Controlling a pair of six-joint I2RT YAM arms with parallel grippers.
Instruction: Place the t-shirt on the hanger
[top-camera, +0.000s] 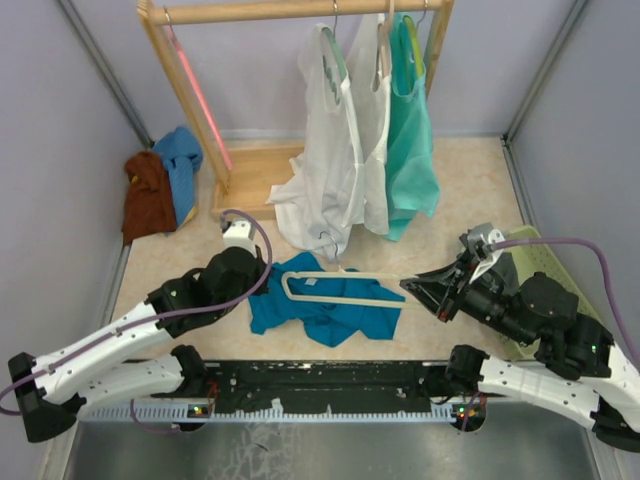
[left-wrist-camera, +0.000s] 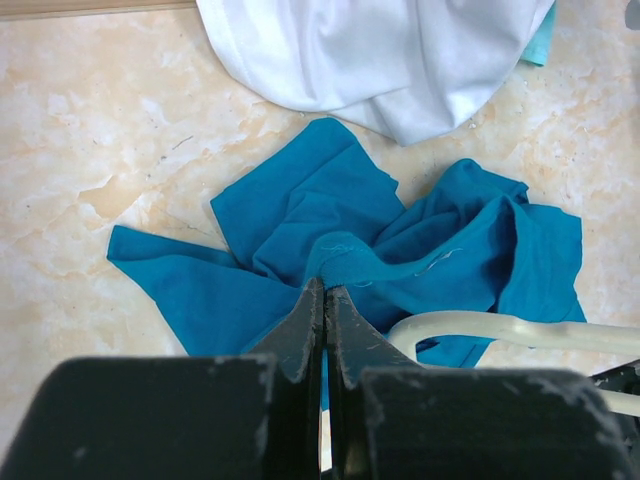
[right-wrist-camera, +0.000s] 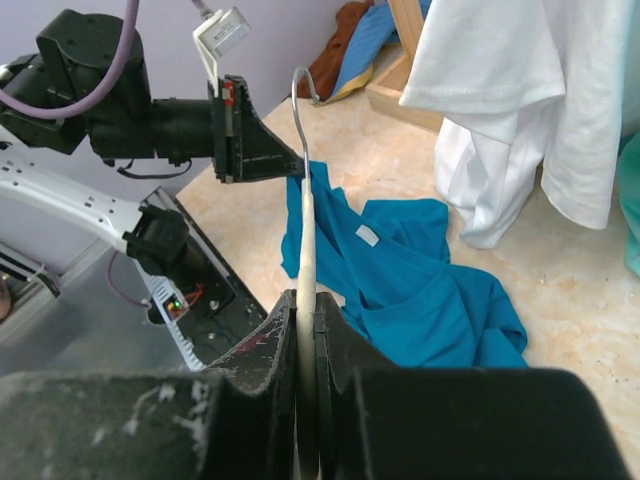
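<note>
A teal t-shirt (top-camera: 340, 318) lies crumpled on the floor between the arms, with a small white label on it. My left gripper is shut on a raised fold of that shirt (left-wrist-camera: 300, 220) at its left part. Held over the cloth is a cream hanger (top-camera: 350, 299), its rounded end pointing left and its metal hook toward the rack. My right gripper (top-camera: 425, 290) is shut on the hanger's far end. In the right wrist view the hanger (right-wrist-camera: 307, 250) appears edge-on between the fingers, its tip near the left gripper.
A wooden rack (top-camera: 290, 10) at the back bears white garments (top-camera: 325, 150), a teal garment (top-camera: 410, 130) and a pink hanger (top-camera: 200, 95). Brown cloth (top-camera: 152, 195) and blue cloth (top-camera: 180, 165) lie at back left. A green basket (top-camera: 545, 265) stands at right, partly behind the right arm.
</note>
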